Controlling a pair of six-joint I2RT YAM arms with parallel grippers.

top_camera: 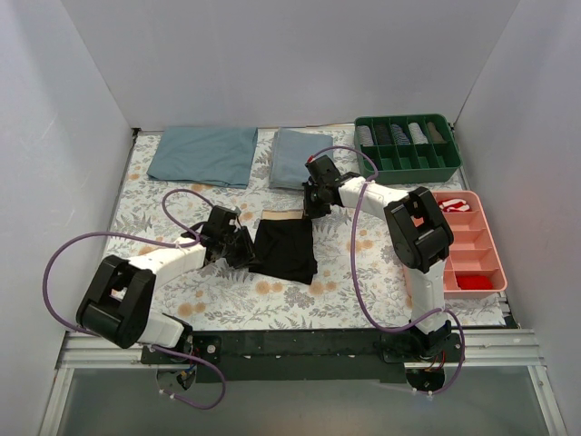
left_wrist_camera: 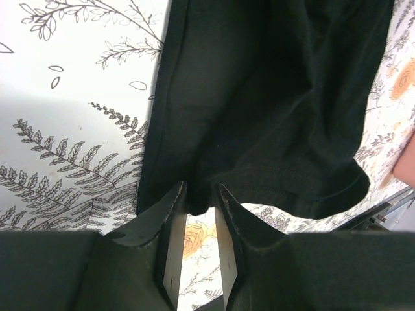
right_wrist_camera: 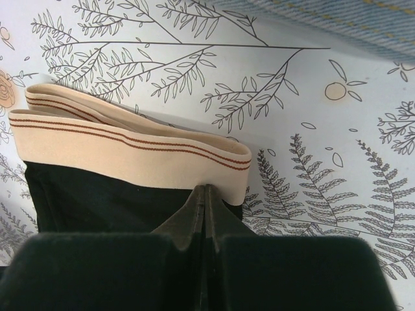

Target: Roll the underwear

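Observation:
The black underwear (top_camera: 285,243) lies folded on the patterned table, its beige waistband (right_wrist_camera: 130,152) toward the back. At its front left corner, my left gripper is part open. Its fingertips are a short way apart, with a dark edge of cloth showing in the gap; a grip on it does not show. My right gripper is shut at the right end of the waistband, tips against the seam where beige meets black. Whether a thin pinch of cloth is between those tips is hidden.
Behind lie two folded blue cloths, a wide one (top_camera: 201,156) and a smaller one (top_camera: 295,154). A green divided box (top_camera: 408,173) with rolled items stands back right. The pink box (top_camera: 472,241) lies to the right. Bare table (top_camera: 218,313) shows in front.

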